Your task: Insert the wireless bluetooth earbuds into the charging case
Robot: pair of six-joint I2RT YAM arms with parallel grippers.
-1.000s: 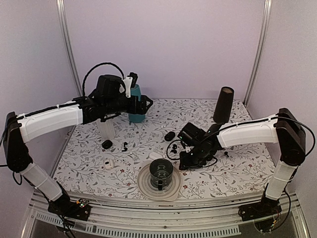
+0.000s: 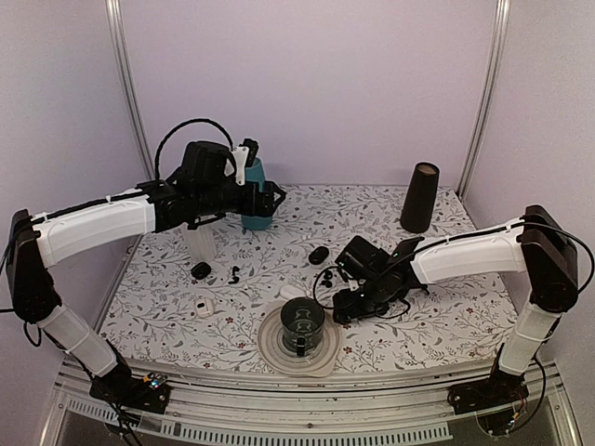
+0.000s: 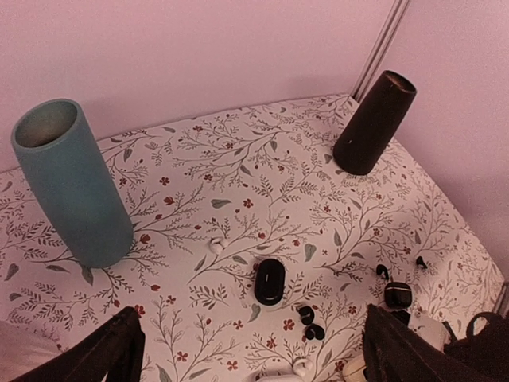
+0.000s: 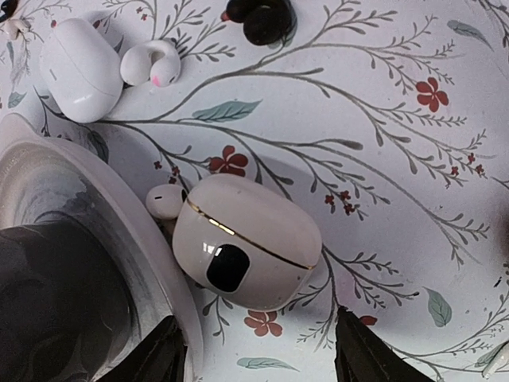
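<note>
In the right wrist view a closed white charging case [image 4: 246, 239] with a gold seam lies beside the plate's rim. A small white earbud [image 4: 165, 201] sits by its left end. Another white case [image 4: 83, 73] lies farther up, with a white earbud [image 4: 151, 62] beside it. My right gripper is over the table near the gold-seamed case, fingers spread and nothing gripped. My left gripper hangs high at the back left, open and empty. Black earbuds [image 3: 312, 322] lie near a black case [image 3: 270, 282] in the left wrist view.
A plate [image 2: 267, 346] bearing a dark mug [image 2: 303, 325] stands at the front, close to my right gripper. Other cases, one black [image 2: 201, 270] and one white [image 2: 204, 308], lie left. A blue cup [image 2: 257, 219] and a dark tumbler [image 2: 421, 197] stand behind.
The right gripper shifted slightly toward the front, beside the plate. The left arm and the objects on the table look unmoved.
</note>
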